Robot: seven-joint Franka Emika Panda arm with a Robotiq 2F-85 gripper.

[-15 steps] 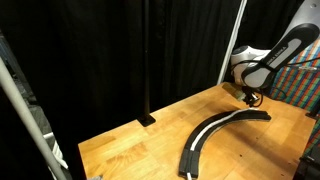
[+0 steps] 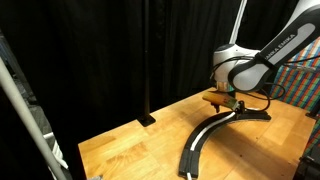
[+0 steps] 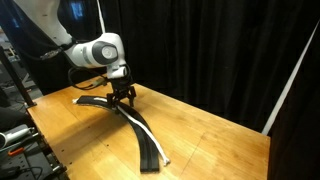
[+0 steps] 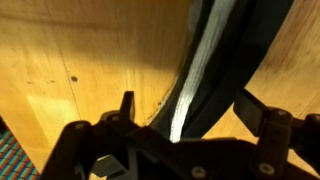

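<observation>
A curved black track piece (image 2: 196,143) lies on the wooden table, with a pale strip (image 3: 138,122) running along it and sticking out past its near end. In the wrist view the strip (image 4: 203,66) passes between my open fingers, lying along the black track (image 4: 254,47). My gripper is spread wide over both, one finger (image 4: 127,106) to each side. Seen from outside, the gripper (image 2: 231,107) hangs low above the track's bend; whether it touches cannot be made out.
Bare table (image 3: 215,138) stretches widely on the side away from the arm. Black curtains (image 2: 95,60) stand behind it. A small dark block (image 2: 146,120) sits at the table's back edge. A patterned cloth (image 4: 14,158) shows at the wrist view's corner.
The arm has come toward the middle of the table, from the far right over to the track's bend. The track and strip look unmoved.
</observation>
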